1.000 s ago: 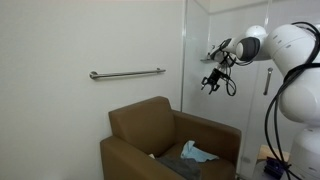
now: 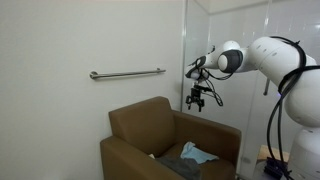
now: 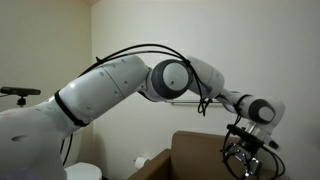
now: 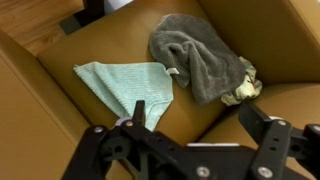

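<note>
On the seat of a brown armchair [image 2: 143, 121] lie a light blue cloth [image 4: 128, 85] and a dark grey cloth [image 4: 198, 58], side by side. A smaller beige patterned cloth [image 4: 246, 84] is partly tucked by the grey one at the seat's edge. High over the chair's right side hangs my gripper [image 2: 195, 106], pointing down. Its fingers [image 4: 138, 113] are spread, with nothing held between them; in the wrist view the seat and cloths show well below. In exterior view 2 the cloths are hidden.
A metal rail [image 2: 128, 74] runs along the white wall behind the chair. The chair's arms and backrest rise around the seat. Beside it is a white door [image 2: 240, 97]. The air above the seat is free.
My gripper has moved left and lower, from beside the door to above the chair's right side. The chair and cloths have stayed where they were.
</note>
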